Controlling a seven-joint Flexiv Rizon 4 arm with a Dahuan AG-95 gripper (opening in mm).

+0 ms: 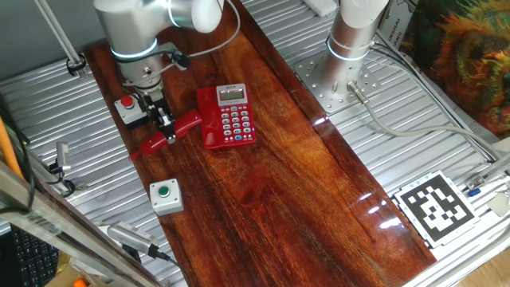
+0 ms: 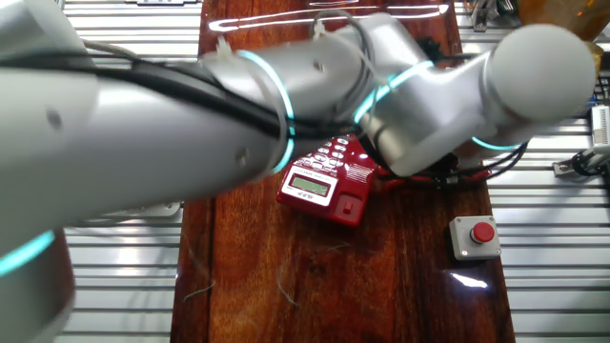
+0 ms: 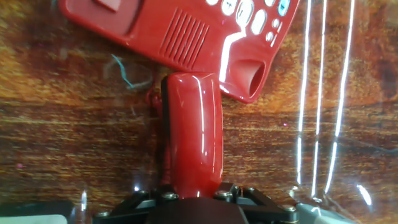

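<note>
A red telephone handset [image 1: 185, 123] is held in my gripper [image 1: 168, 137], which is shut on its middle. In the wrist view the handset [image 3: 196, 124] points up from between my fingers, and its far end overlaps the edge of the phone base. That red base [image 1: 229, 117], with grey keys and a small display, lies on the wooden table, right beside the handset in exterior view 1. The arm hides the handset and gripper for the most part in exterior view 2, where the base [image 2: 334, 181] shows in part.
A red-button box [image 1: 131, 110] stands close behind the gripper, and a green-button box [image 1: 166, 197] is nearer the front left edge. Much of the wooden table [image 1: 295, 191] to the right is bare. The arm's column [image 1: 348, 56] rises beyond it.
</note>
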